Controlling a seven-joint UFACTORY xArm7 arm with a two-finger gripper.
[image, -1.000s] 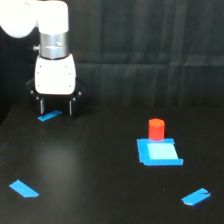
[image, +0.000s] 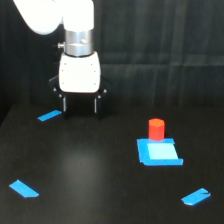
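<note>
A small red cylinder-like object (image: 156, 129) stands at the back edge of a pale square outlined in blue (image: 175, 160), right of the middle in the camera view. My gripper (image: 81, 104) hangs at the back left, pointing down, well to the left of the red object and apart from it. Its two dark fingers are spread, and nothing shows between them. Whether the red object rests on the blue border or just behind it is hard to tell.
Blue strips lie flat on the dark table at back left (image: 50, 115), front left (image: 24, 188) and front right (image: 196, 197). A dark curtain (image: 160, 50) hangs behind. Between the gripper and the square the table is clear.
My gripper has moved to the right, away from above the back-left blue strip. The red object and the square have stayed in place.
</note>
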